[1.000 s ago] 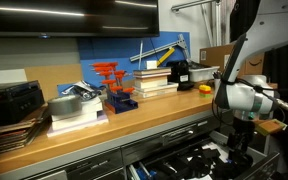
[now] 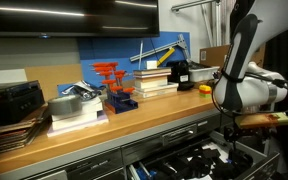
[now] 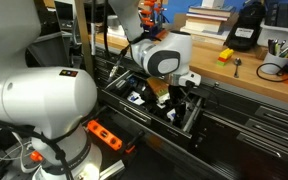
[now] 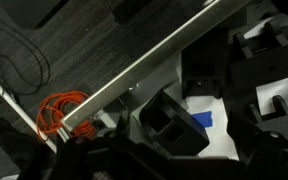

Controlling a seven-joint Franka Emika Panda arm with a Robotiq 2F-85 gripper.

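Observation:
My gripper hangs over an open drawer, its fingers apart. In the wrist view a black hollow block appears between and below the dark fingers; contact with them cannot be made out. A small blue piece shows beside that block on a white surface. Larger black parts with slots and posts fill the right of the wrist view. In exterior view 2 the white arm reaches down toward the drawer's contents.
The drawer's metal edge runs diagonally beside the gripper. Orange cable lies on the floor outside it. Above the drawer, the wooden counter carries books, a roll of duct tape and a pen holder.
In exterior view 1 the arm's wrist has risen and shifted slightly right from its lower position over the drawer. The counter items look unchanged.

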